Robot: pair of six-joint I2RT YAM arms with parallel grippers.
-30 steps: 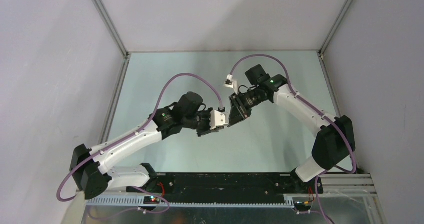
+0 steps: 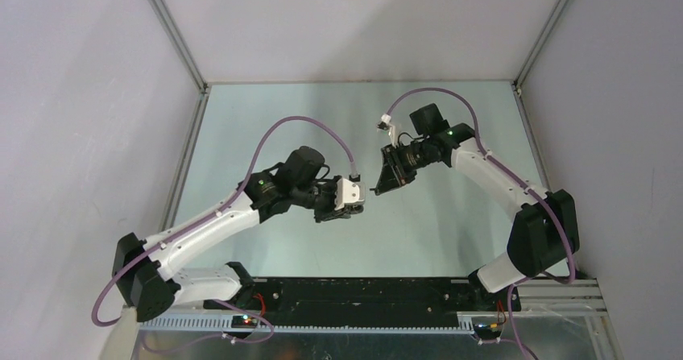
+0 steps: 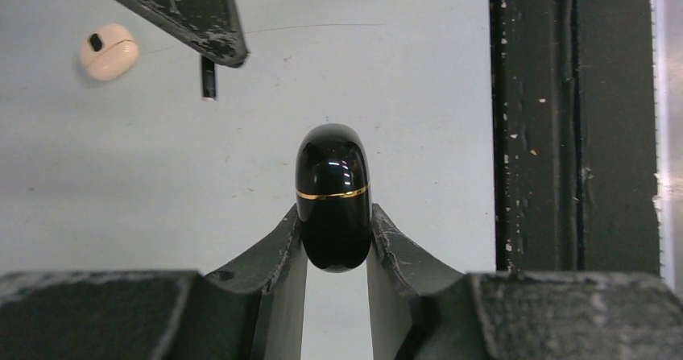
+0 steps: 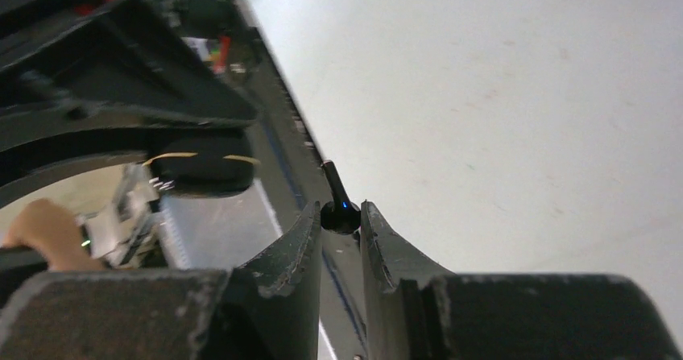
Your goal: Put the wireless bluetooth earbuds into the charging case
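My left gripper is shut on a glossy black charging case (image 3: 333, 167) with a gold band, upright in the left wrist view. My right gripper is shut on a black earbud (image 4: 337, 189), its stem pointing up in the right wrist view. The case also appears left of it there, beside the left gripper's fingers. In the top view both grippers face each other near the middle, slightly apart. The right gripper's dark fingertip and the short stem show at the upper left of the left wrist view.
A small pale pink object (image 3: 109, 54) lies on the white tabletop (image 3: 161, 175). A dark front edge (image 3: 536, 134) runs along the table. The rest of the surface in view is clear.
My right gripper has moved to the right, away from the left one, opening a gap between them. The left gripper has barely moved.
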